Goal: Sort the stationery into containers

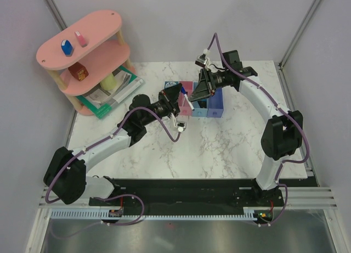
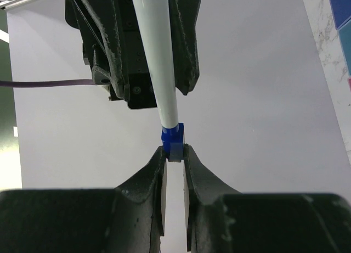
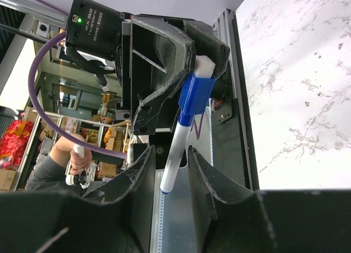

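A white pen with blue cap (image 1: 188, 101) is held up between the grippers over the bins. My left gripper (image 1: 180, 89) is shut on its blue end, seen close in the left wrist view (image 2: 174, 153). In the right wrist view the pen (image 3: 176, 147) slants down across my right gripper, whose fingers stand part open around its white barrel; whether they touch it I cannot tell. Partitioned bins (image 1: 215, 111) in pink, light blue and dark blue stand behind the grippers, partly hidden by them.
A pink tiered shelf (image 1: 97, 23) with small boxes stands back left, a green tray of papers (image 1: 112, 102) at its base. The marble table (image 1: 148, 159) is clear at the front and right.
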